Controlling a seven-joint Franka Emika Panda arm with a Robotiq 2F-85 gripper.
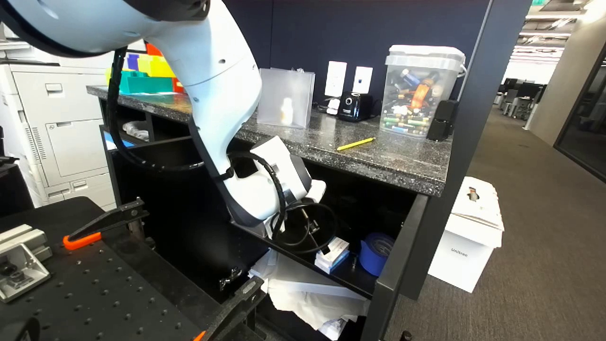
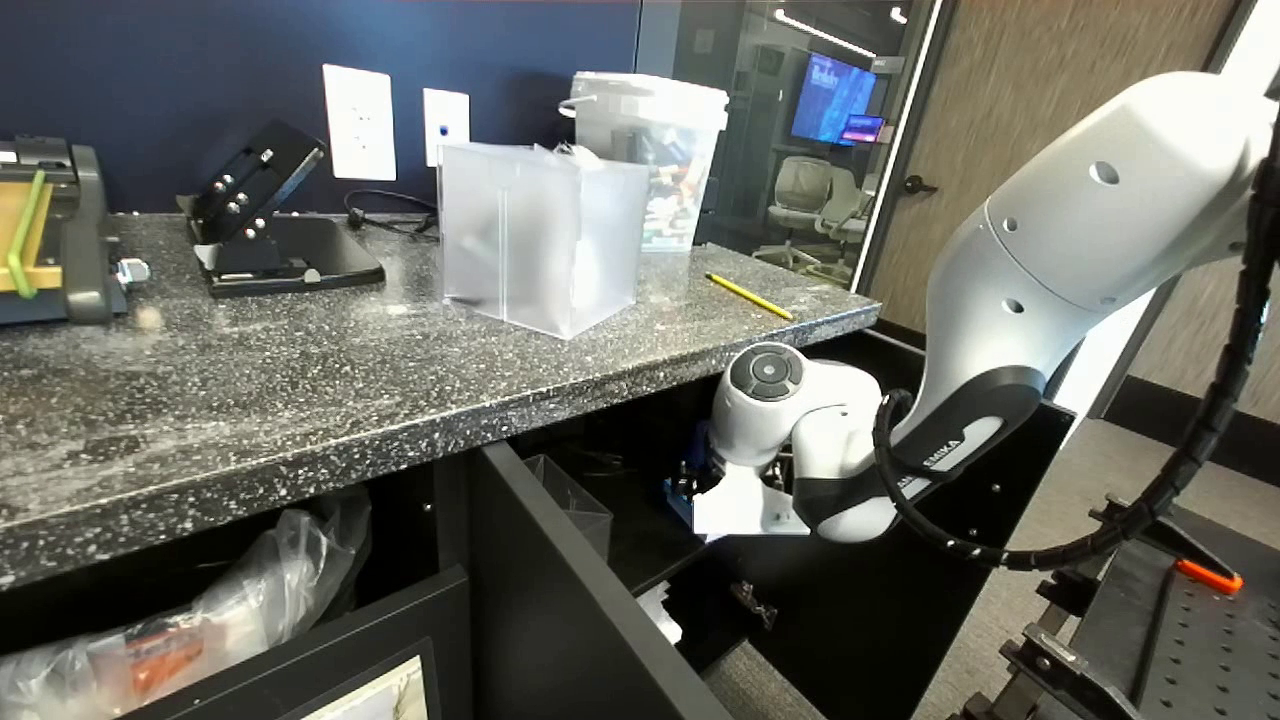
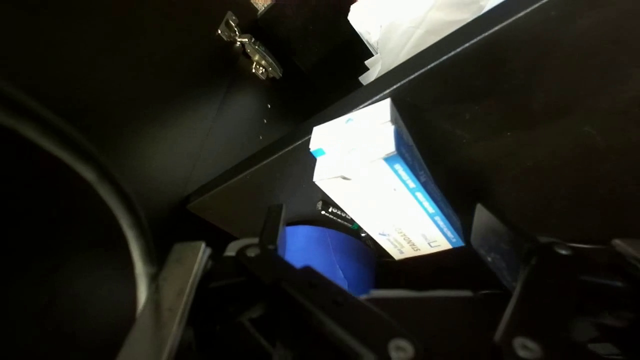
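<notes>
In the wrist view my gripper is open, its two fingers far apart. Between them in this view, and farther off, lies a white and blue box on the dark cabinet shelf; I see no contact with either finger. A round blue object is partly hidden behind the left finger. A dark marker lies between it and the box. Exterior view 1 shows the arm reaching under the counter, with the white box just below the gripper and the blue object to its right.
The granite counter overhangs the shelf closely. An open cabinet door bounds the right side in exterior view 1. A yellow pencil, a frosted holder and a clear tub stand or lie on top. White paper fills the lower compartment.
</notes>
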